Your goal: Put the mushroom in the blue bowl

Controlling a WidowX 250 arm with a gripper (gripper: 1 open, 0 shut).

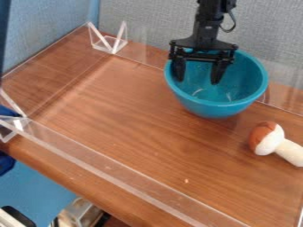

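At the right side of the table lies a toy mushroom (274, 144) on its side, with an orange-brown and white cap and a pale stem pointing to the lower right. It rests on the bare wood, outside the blue bowl (217, 105) and in front of it to the right. The bowl stands upright near the back wall, and the part of its inside that shows is empty. Above the bowl's back left part hangs my black gripper (199, 75), its two fingers spread apart with nothing between them.
Clear plastic walls edge the wooden table (119, 115), with a white corner bracket (108, 38) at the back left. The middle and left of the tabletop are free. A dark object cuts into the left edge of view.
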